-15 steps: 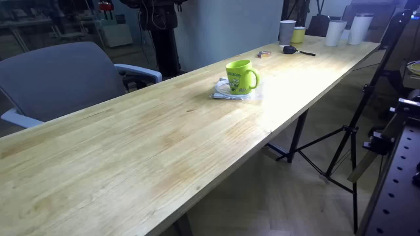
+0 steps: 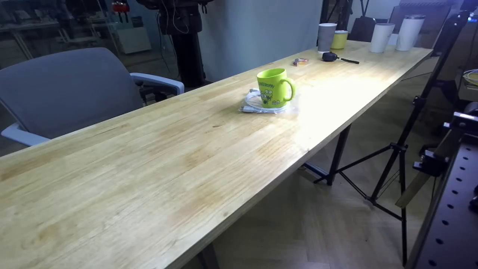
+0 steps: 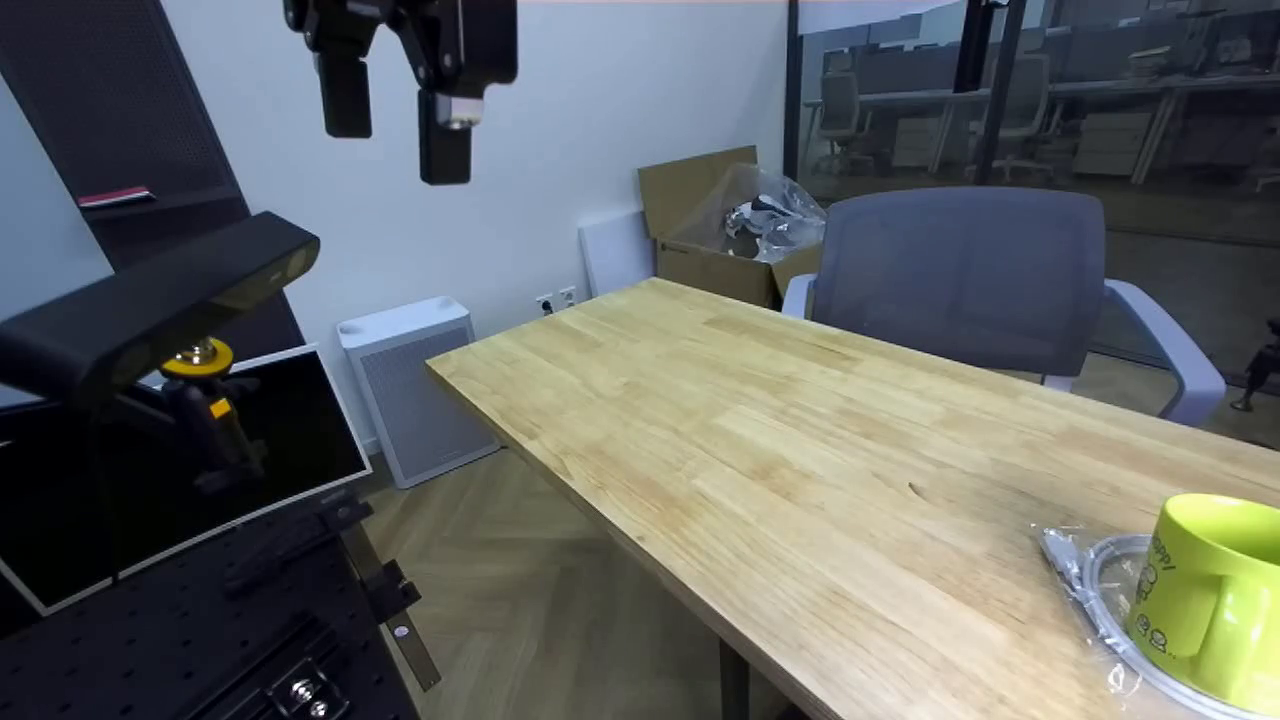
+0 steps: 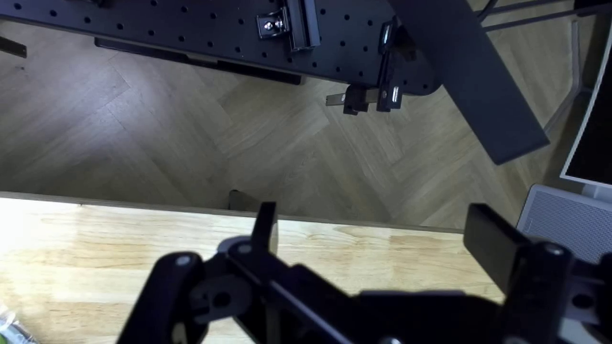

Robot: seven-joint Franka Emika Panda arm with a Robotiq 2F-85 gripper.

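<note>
A green mug (image 2: 271, 89) with cartoon print stands upright on a clear bag holding a coiled pale cable (image 2: 253, 102), on the wooden table. In exterior view 2 the same mug (image 3: 1212, 600) and cable (image 3: 1094, 588) are at the lower right, the mug cut by the frame's edge. My gripper (image 3: 397, 138) hangs high at the upper left there, open and empty, well away from the mug. From the wrist, the gripper shows its fingers wide apart over the table's edge, and only a corner of the bag (image 4: 14, 329) shows at lower left.
Farther along the table (image 2: 148, 179) are a small packet (image 2: 300, 62), a black object with a strap (image 2: 330, 56), a grey cup (image 2: 326, 38), a yellow cup (image 2: 339, 40) and two white tumblers. An office chair (image 3: 966, 282) stands alongside. The table's near half is bare.
</note>
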